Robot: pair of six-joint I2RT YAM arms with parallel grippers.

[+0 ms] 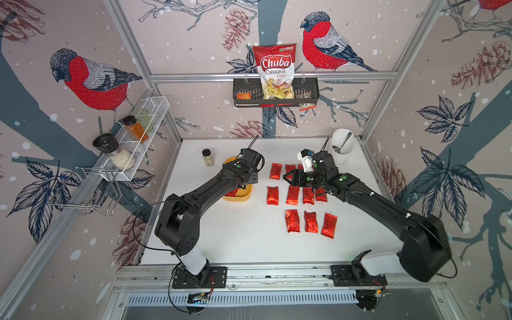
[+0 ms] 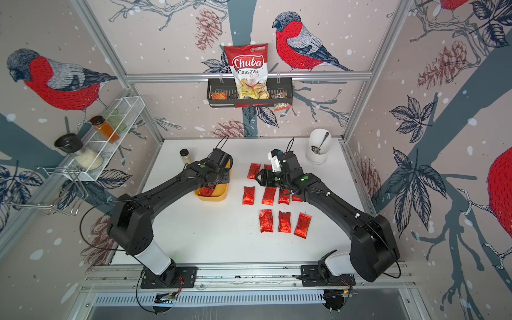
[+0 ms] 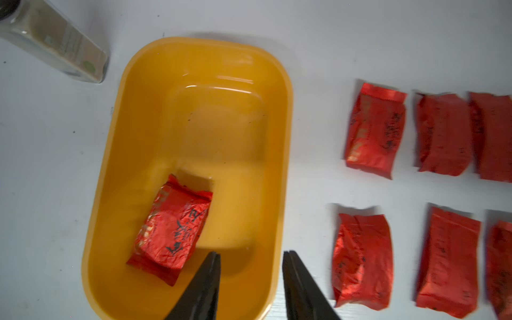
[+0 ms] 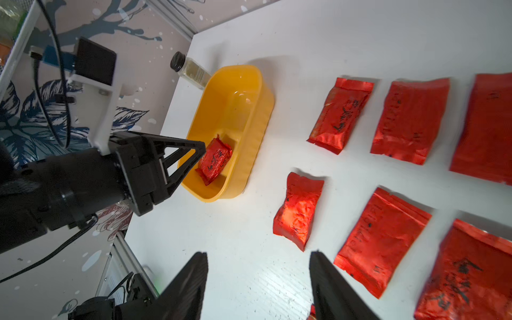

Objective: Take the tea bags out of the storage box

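Note:
One red tea bag [image 3: 169, 228] lies in the lower left of the yellow storage box [image 3: 224, 74], seen in the left wrist view. Above the box's right part hangs my left gripper, open, with nothing between its fingers. Many more red tea bags [image 4: 382, 240] lie in rows on the white table to the box's right. My right gripper is over these bags, also open and empty, facing toward the box.
A spice jar [image 1: 207, 158] stands behind the box on its left. A white container [image 2: 319, 144] with utensils is at the back right. The table's front part [image 1: 240, 245] is clear.

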